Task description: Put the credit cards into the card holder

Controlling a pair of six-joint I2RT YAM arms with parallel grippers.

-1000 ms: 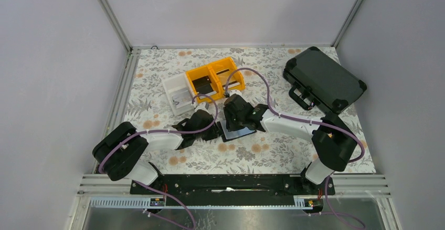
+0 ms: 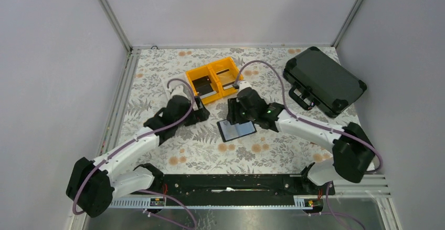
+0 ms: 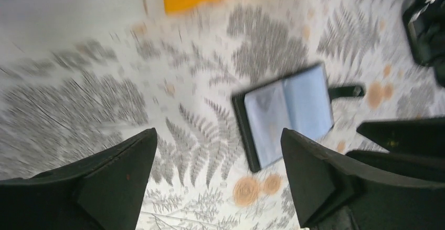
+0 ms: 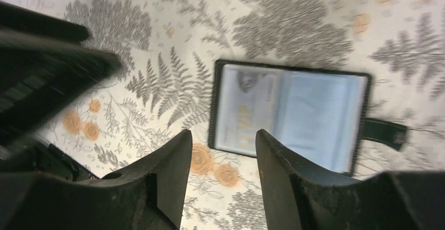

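Observation:
The open card holder (image 2: 237, 131), black-rimmed with two clear pockets, lies flat on the patterned cloth. In the right wrist view, gold "VIP" lettering shows in the left pocket (image 4: 242, 117); the right pocket (image 4: 317, 114) looks plain pale blue. A black strap (image 4: 385, 133) sticks out at the holder's right side. My right gripper hovers over the holder's near left part, its fingers apart and nothing between them. Left of the holder, above bare cloth, my left gripper is open and empty. No loose card shows between either pair of fingers.
Behind the arms stands a yellow two-compartment bin (image 2: 214, 76) with dark and pale items inside. A white tray (image 2: 168, 84) beside it is mostly covered by my left arm. A dark case (image 2: 325, 80) fills the back right. Cloth in front of the holder is clear.
My left gripper has swung back and left, away from the holder's left edge, and now covers the white tray. The right gripper has shifted slightly right and back, uncovering more of the holder.

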